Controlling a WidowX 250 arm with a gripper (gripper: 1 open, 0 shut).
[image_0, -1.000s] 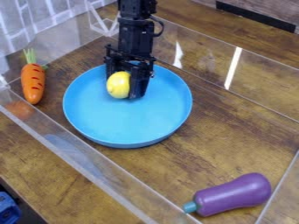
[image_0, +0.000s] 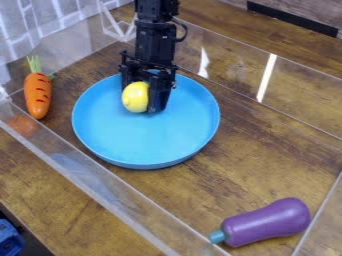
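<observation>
My black gripper (image_0: 144, 82) reaches down from the top into the back part of a round blue plate (image_0: 147, 135). A yellow object (image_0: 135, 99) sits at its fingertips, over the plate's upper left. The dark fingers overlap the yellow object's top and right side; whether they grip it or only touch it, I cannot tell.
An orange toy carrot (image_0: 39, 98) lies left of the plate, and a purple toy eggplant (image_0: 265, 223) lies at the bottom right. Clear walls edge the wooden surface. The wood right of the plate is bare. A blue item (image_0: 8, 240) shows at the lower left corner.
</observation>
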